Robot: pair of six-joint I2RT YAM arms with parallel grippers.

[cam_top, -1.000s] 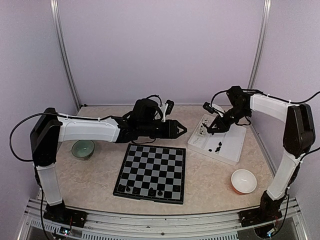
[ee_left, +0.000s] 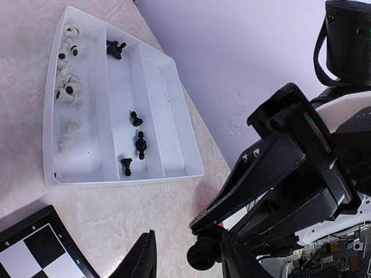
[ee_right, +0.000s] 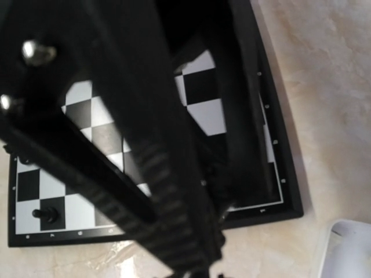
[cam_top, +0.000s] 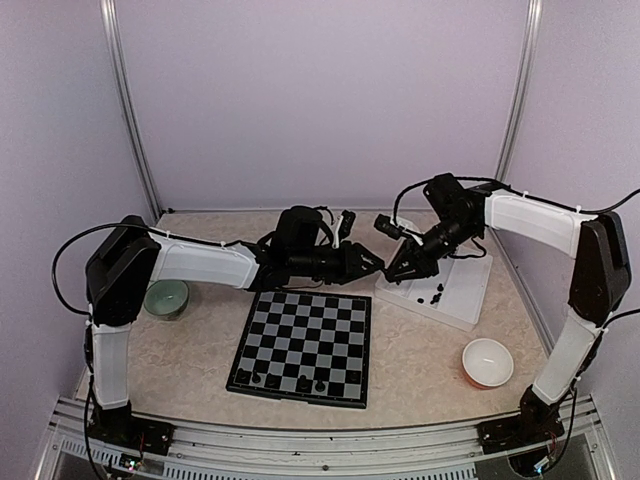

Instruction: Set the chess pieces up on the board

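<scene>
In the left wrist view, a black chess piece (ee_left: 203, 255) with a round end sits at the fingertips of my right gripper, which is shut on it. The piece lies between the parted fingers of my left gripper, which is open around it. From above, the left gripper (cam_top: 377, 264) and right gripper (cam_top: 390, 276) meet over the gap between board and tray. The chessboard (cam_top: 305, 345) has several black pieces along its near rows. Dark gripper parts cover much of the board (ee_right: 295, 191) in the right wrist view, hiding the held piece.
A white compartment tray (ee_left: 171, 124) holds white pieces (ee_left: 69, 87) on one side and several black pieces (ee_left: 141, 145) in the middle channel. A green bowl (cam_top: 166, 298) stands left of the board, a white bowl (cam_top: 487, 362) at right. Table between board and white bowl is clear.
My right gripper has come left from over the tray to the left gripper's tips. The left arm has shifted slightly right. The board and bowls have stayed put.
</scene>
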